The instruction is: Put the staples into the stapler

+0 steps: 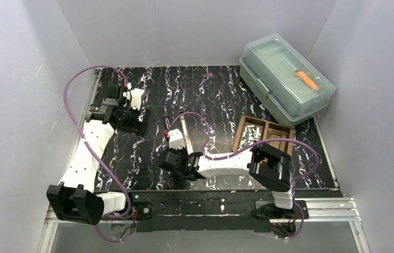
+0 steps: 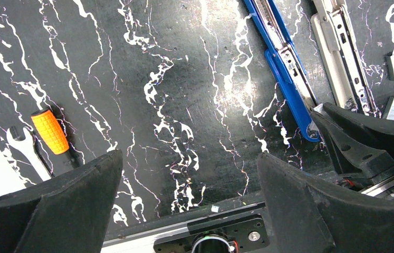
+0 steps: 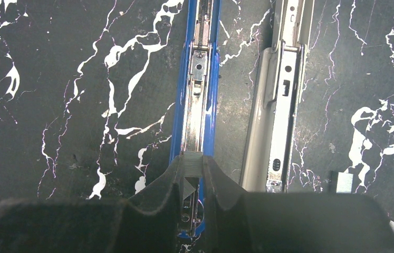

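Observation:
In the right wrist view the blue stapler [image 3: 210,110] lies opened out on the table, its metal staple channel facing up. My right gripper is shut on a small grey staple strip [image 3: 192,159], over the lower part of that channel. Whether the strip touches the channel is hard to tell. From the left wrist view, the right fingertips hang over the same end of the blue stapler [image 2: 280,68]. My left gripper stands open and empty, left of the staplers, above bare table.
An opened beige stapler [image 3: 258,126] lies right of the blue one, with loose staple strips [image 3: 344,182] beyond it. A wrench [image 2: 28,150] and an orange-handled tool [image 2: 50,130] lie left. A wooden box [image 1: 240,132] of staples and a lidded case [image 1: 284,79] stand right.

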